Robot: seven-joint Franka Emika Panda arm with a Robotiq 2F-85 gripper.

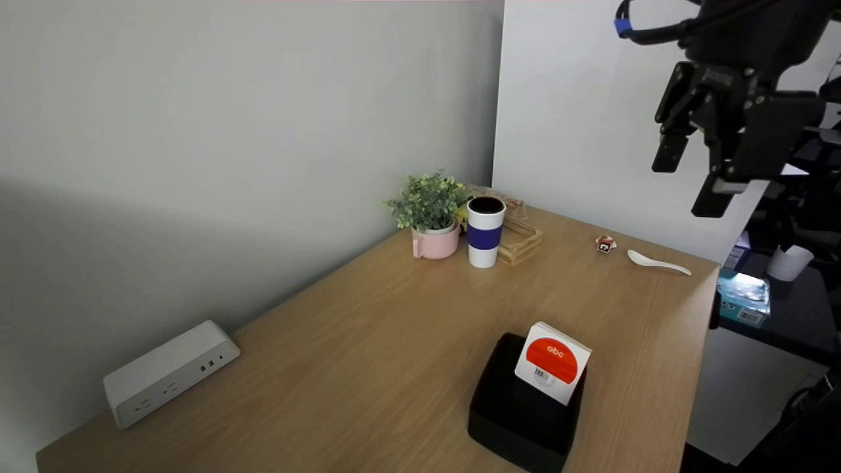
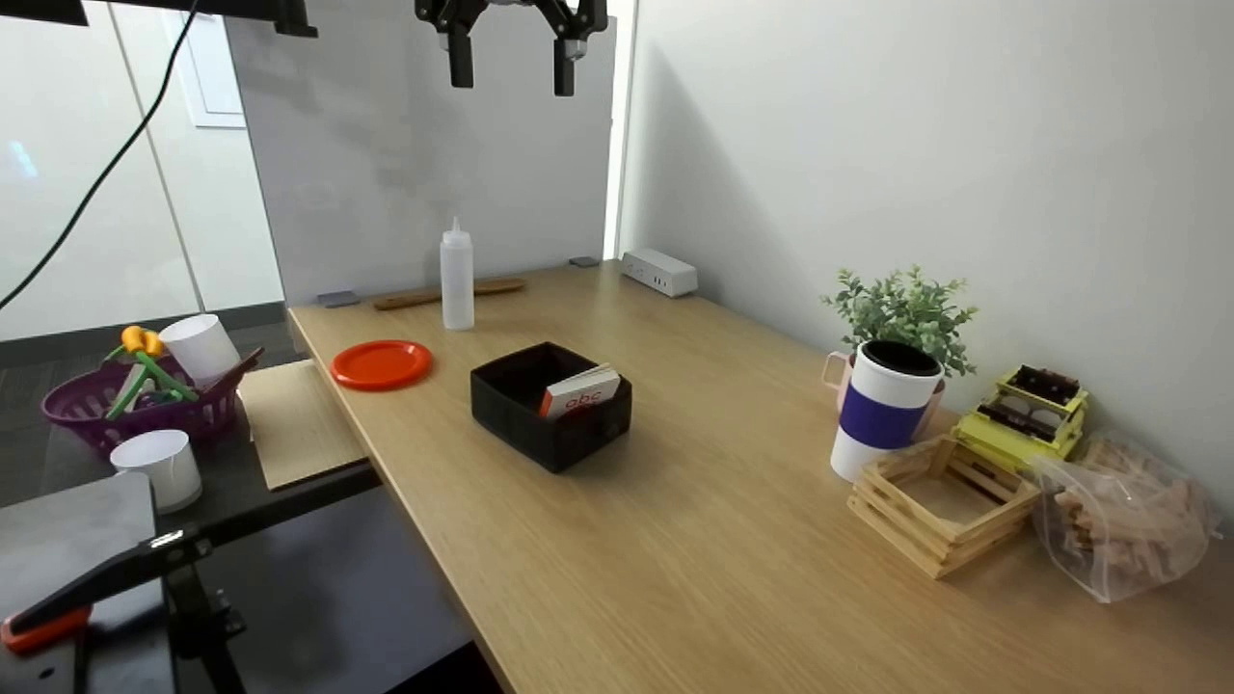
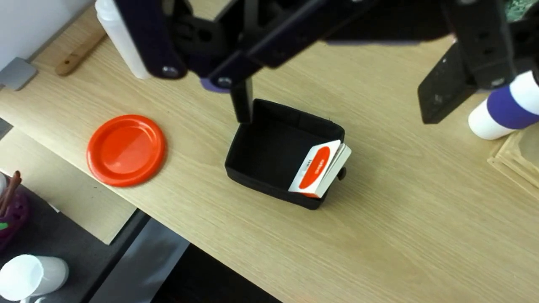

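High above the table, my gripper [image 2: 512, 87] is open, its two fingers wide apart and nothing between them. Below it in the wrist view lies a black fabric box [image 3: 273, 146], which stands on the wooden table. A small white book [image 1: 554, 362] with a red oval and "abc" on its cover leans at a tilt inside the box, one end above the rim. The rest of the box looks empty. Beside the box, towards the table edge, rests a red plate [image 2: 382, 364], apart from it and bare.
A white squeeze bottle [image 2: 457, 278] stands behind the plate. A purple-banded cup [image 1: 485, 234], a potted plant [image 1: 431, 206] and a wooden crate [image 2: 943, 503] cluster along the wall. A white spoon [image 1: 659, 263] lies near the far edge. The table's middle is clear.
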